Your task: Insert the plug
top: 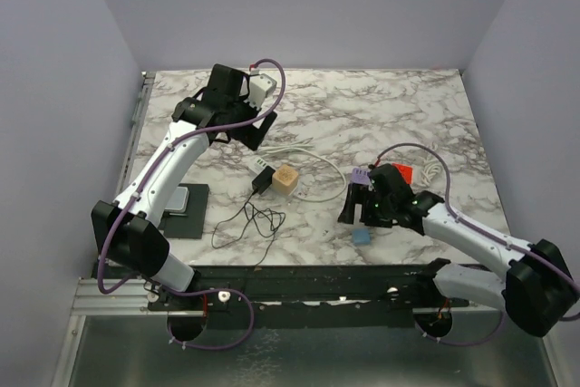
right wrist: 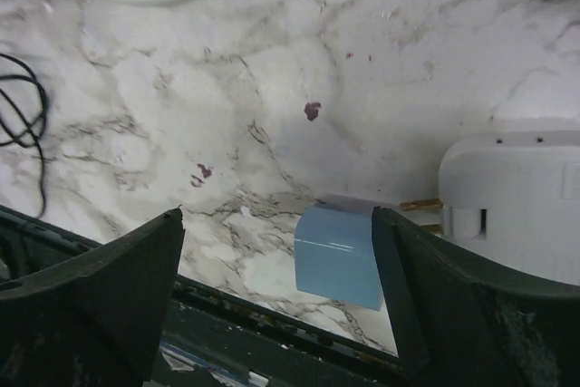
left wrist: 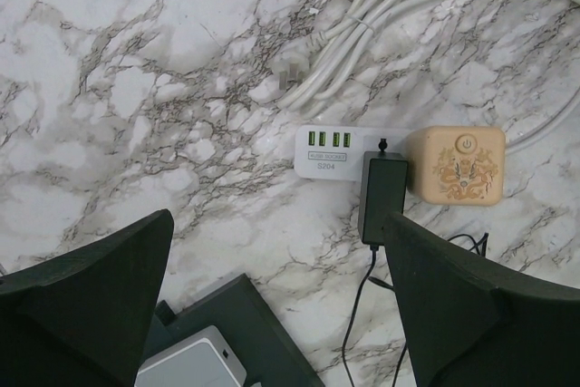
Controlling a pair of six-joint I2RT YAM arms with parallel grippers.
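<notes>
My left gripper hangs open above a white power strip (left wrist: 322, 156), which carries a black adapter (left wrist: 382, 197) and an orange cube plug (left wrist: 459, 168). A loose white plug (left wrist: 292, 70) lies beside its coiled cable in the left wrist view. My right gripper is open, low over the front right of the table, above a light blue cube (right wrist: 331, 260). A white plug with metal prongs (right wrist: 498, 201) lies right beside the cube.
A purple strip (top: 359, 175) and a red block (top: 404, 172) sit behind my right gripper, partly hidden. A dark stand (top: 190, 224) lies at left; thin black cables lie near the front middle.
</notes>
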